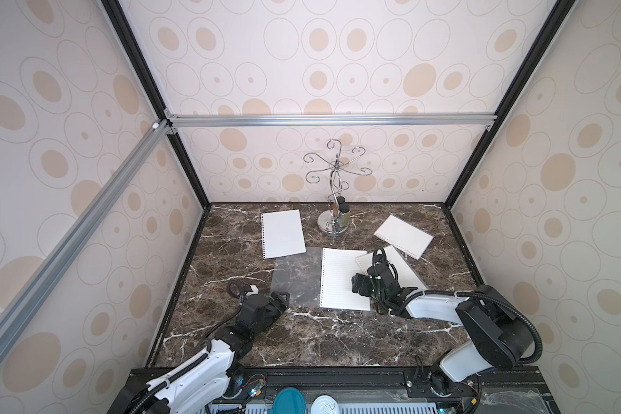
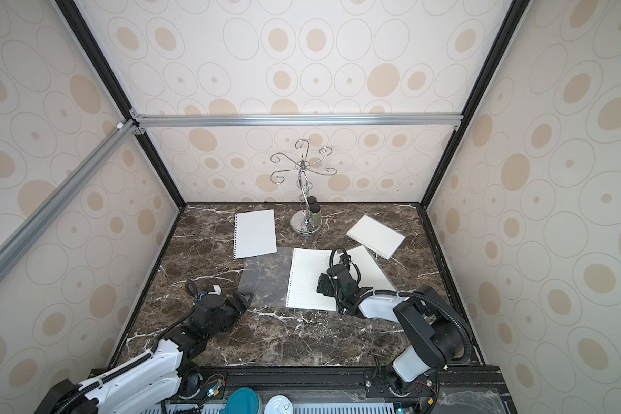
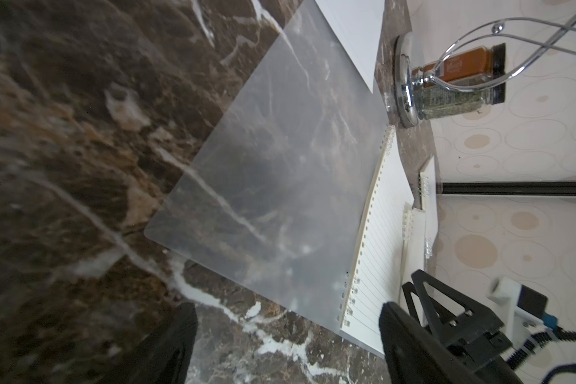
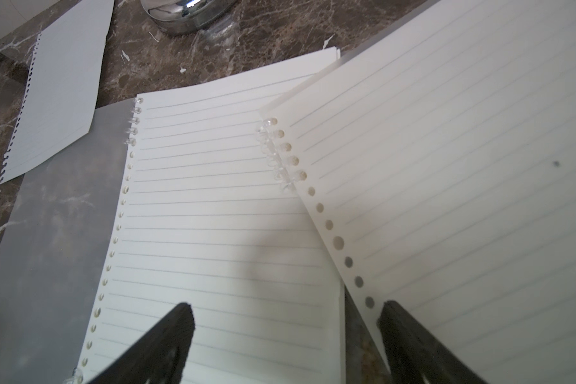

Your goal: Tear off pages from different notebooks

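An opened spiral notebook (image 1: 338, 279) lies mid-table with a lined page up and its clear cover (image 1: 296, 279) folded out to the left. Overlapping its right edge is a second lined notebook (image 4: 454, 160). A loose sheet (image 1: 283, 234) with a punched left edge lies at the back left. Further back right rests a third notebook (image 1: 403, 236). My left gripper is open and empty over bare table, in front of the clear cover's left corner. My right gripper is open above the notebook pages, its right finger overlapping the second notebook's punched edge in view.
A chrome stand (image 1: 334, 220) with spice jars (image 3: 464, 80) rises at the back centre. The front strip of the marble table (image 1: 324, 345) is clear, as is its left side beyond the left arm.
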